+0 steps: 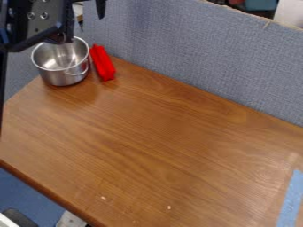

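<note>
A steel pot (62,67) with a small side handle stands at the back left corner of the wooden table. Just right of it lies a red elongated object (103,62). The black robot arm (27,19) reaches in at the top left, above the pot. Its gripper is at the top edge of the view, dark and partly cut off; whether its fingers are open or shut is unclear.
The wooden table (166,142) is clear across the middle and front. Grey padded walls (201,62) bound the back and left. A light blue strip (290,199) lies at the right edge.
</note>
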